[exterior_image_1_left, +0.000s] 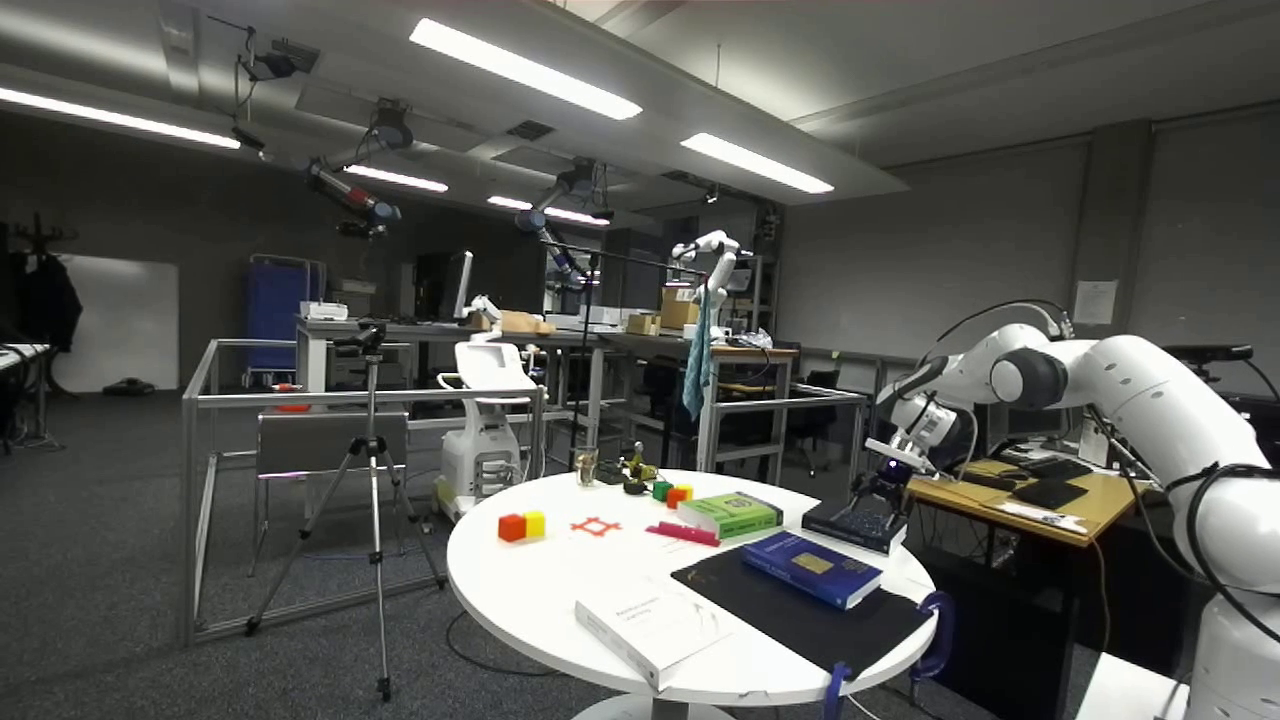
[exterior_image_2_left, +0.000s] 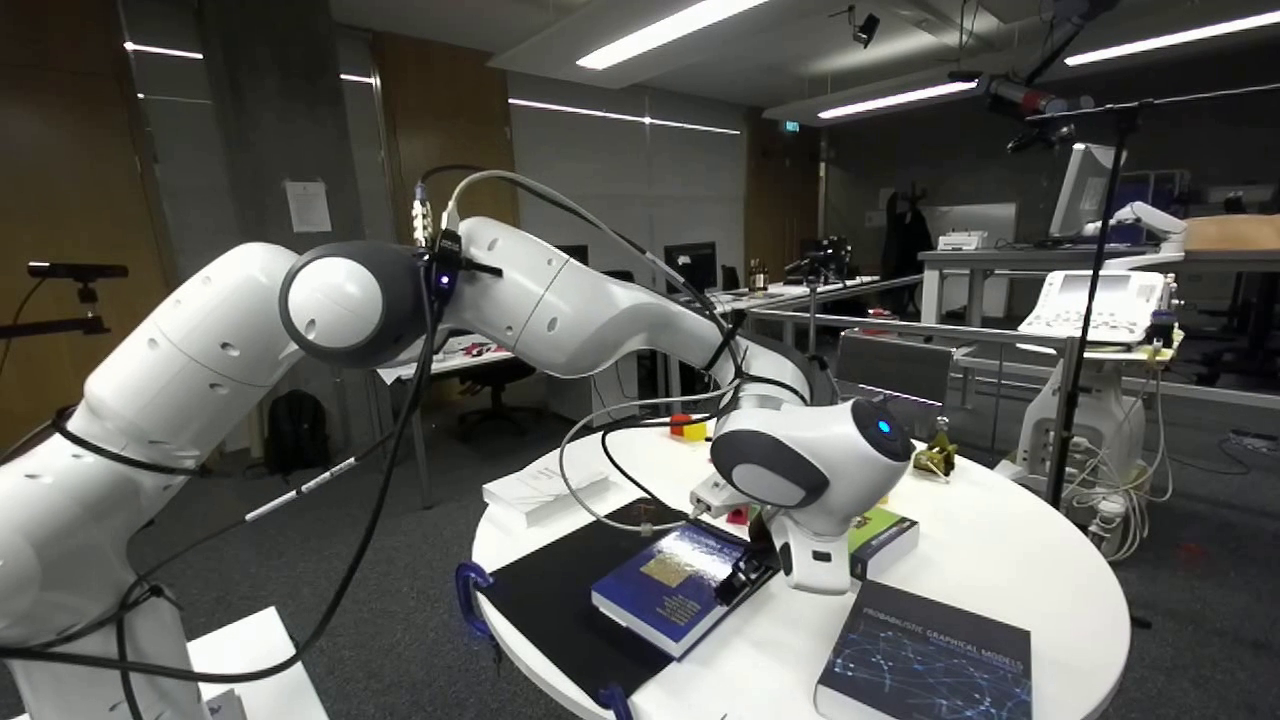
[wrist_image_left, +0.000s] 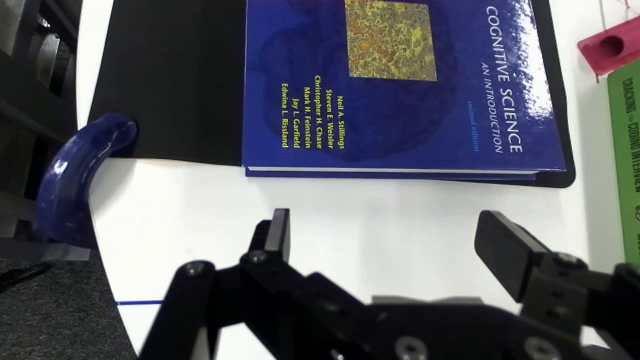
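My gripper is open, its two fingers wide apart, with only bare white table visible between them. In the wrist view a blue book titled Cognitive Science (wrist_image_left: 390, 114) lies flat just ahead of the fingertips, partly on a black mat (wrist_image_left: 174, 78). A dark book, Probabilistic Graphical Models (exterior_image_2_left: 930, 660), rests on the table in exterior view 2, beside the gripper. From exterior view 1 my gripper (exterior_image_1_left: 879, 494) overlaps the dark book in the picture; contact cannot be made out. A green book (exterior_image_1_left: 729, 514) lies beyond the blue one.
A white book (exterior_image_1_left: 654, 624) lies at the round table's (exterior_image_1_left: 528, 606) near edge. Blue clamps (exterior_image_1_left: 943, 630) grip the rim by the mat. A red-pink piece (exterior_image_1_left: 684, 533), coloured blocks (exterior_image_1_left: 521, 526) and small items occupy the far side. The left part of the table is mostly clear.
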